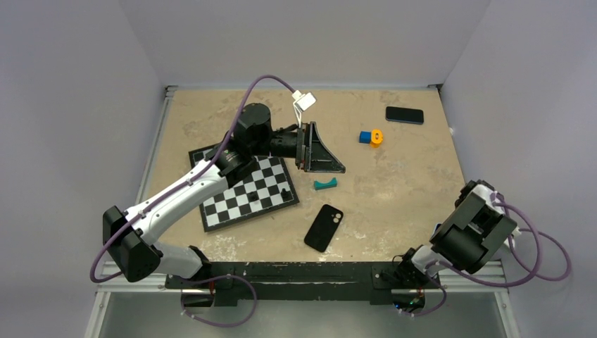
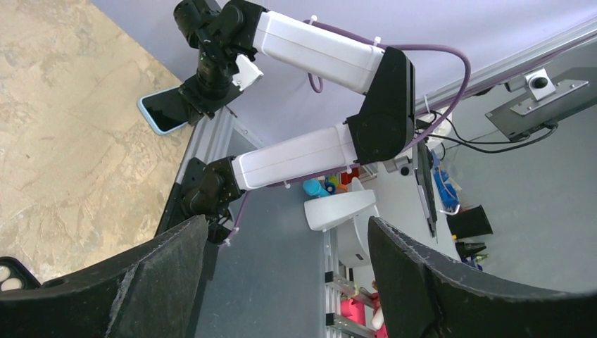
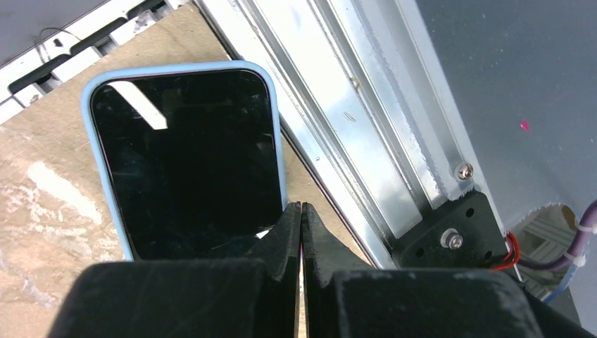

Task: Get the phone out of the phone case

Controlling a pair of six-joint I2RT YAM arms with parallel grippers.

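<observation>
A phone [image 3: 190, 162] lies screen up in a light blue case [image 3: 176, 69] at the table's front right corner. In the left wrist view the cased phone [image 2: 166, 110] is partly covered by my right arm, and the top view shows only a sliver of it. My right gripper is shut, its tips at the case's long side just below the middle of the picture; nothing shows between them. High over the table's middle, my left gripper [image 1: 343, 169] stands open and empty, far from the phone.
Metal rails [image 3: 352, 120] border the cased phone closely. A black phone case [image 1: 324, 227] lies near the front middle, a dark phone [image 1: 404, 115] at the back right. Also on the table are a chessboard [image 1: 243, 201], a teal piece [image 1: 325, 184] and a blue-yellow item [image 1: 371, 137].
</observation>
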